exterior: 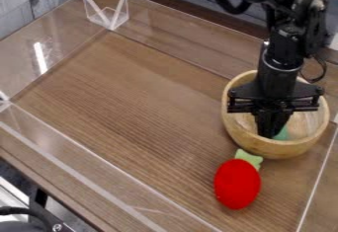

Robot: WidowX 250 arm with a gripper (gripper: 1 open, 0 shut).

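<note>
A wooden bowl [242, 135] sits at the right of the table. My black gripper [272, 117] is down inside it, its fingers over a green object [282, 134] that is mostly hidden by them. The gripper looks closed around that object, though its fingertips are hard to make out.
A red object [238, 183] with a small pale green part [251, 158] lies just in front of the bowl. A clear plastic piece [103, 11] stands at the back left. The middle and left of the table are otherwise clear.
</note>
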